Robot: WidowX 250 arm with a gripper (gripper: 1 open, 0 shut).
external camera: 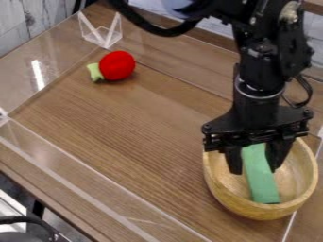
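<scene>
My gripper [255, 142] reaches down over a light wooden bowl [222, 197] at the right of the camera view. A green elongated object [260, 181] lies in the bowl below the fingers, its upper part partly hidden by the black gripper. Whether the fingers touch or hold it cannot be made out.
A red ball [117, 65] with a small light-green piece [93, 71] beside it sits at the upper left. A clear plastic item [101, 28] stands at the back left. The wooden table [113, 132] is otherwise bare in the middle and left.
</scene>
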